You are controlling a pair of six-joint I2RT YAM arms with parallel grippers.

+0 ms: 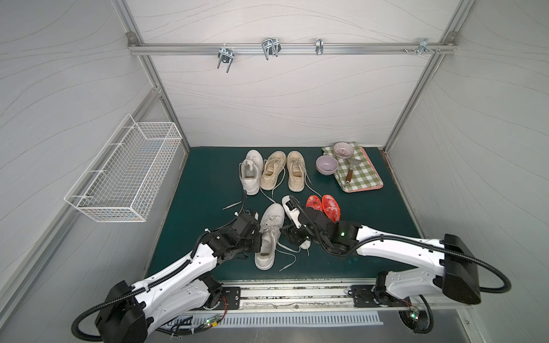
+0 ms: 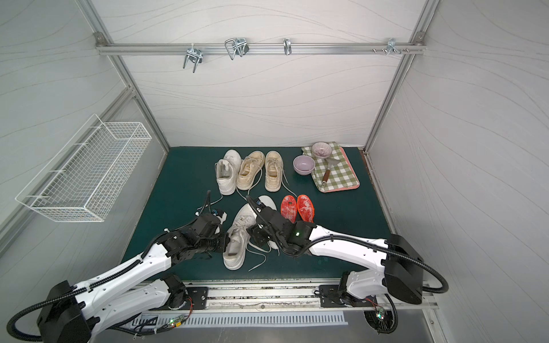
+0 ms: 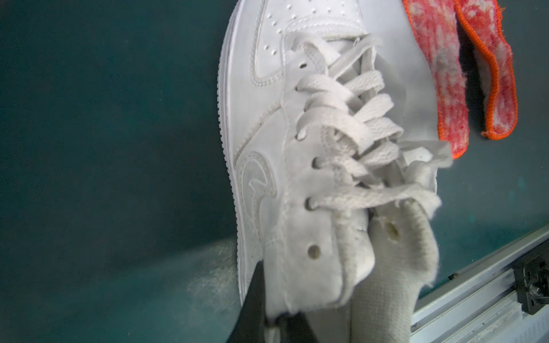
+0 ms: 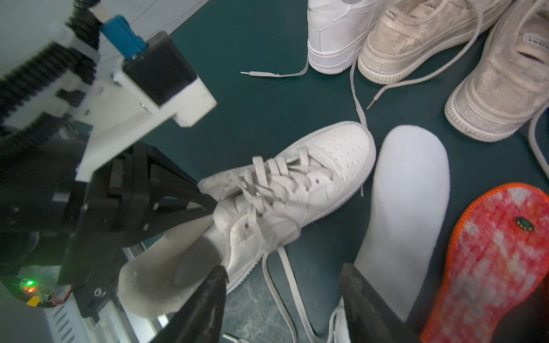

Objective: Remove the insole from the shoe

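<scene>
A white laced sneaker (image 1: 271,221) lies front centre. My left gripper is at its collar, shut, with its tips largely hidden by the shoe's upper; whether fabric is between them I cannot tell. In the right wrist view it reaches into that collar from the left. My right gripper stands open above the sneaker's side and laces, nothing visible between its fingers. A white insole (image 4: 406,217) lies right of the sneaker, beside red insoles (image 4: 498,240).
Three shoes (image 1: 273,171) with loose laces stand at the back. A tray (image 1: 371,177) with cloth and bowls (image 1: 327,165) is back right. A wire basket (image 1: 123,171) hangs on the left wall. Green mat is clear left of the sneaker.
</scene>
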